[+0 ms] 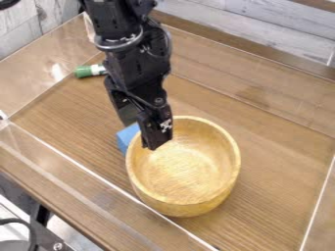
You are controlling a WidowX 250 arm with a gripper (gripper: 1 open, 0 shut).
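Note:
The black gripper (141,127) hangs over the back left rim of a round, empty wooden bowl (183,167) at the middle front of the table. A blue object (127,139) lies just left of the bowl, partly hidden by the gripper and bowl. The dark fingertips are hard to make out against each other; I see nothing clearly held between them.
A small green and white item (89,71) lies at the back left, partly behind the arm. The wooden table (262,118) is clear to the right and behind. A raised white edge runs along the back, and cables lie at the bottom left corner.

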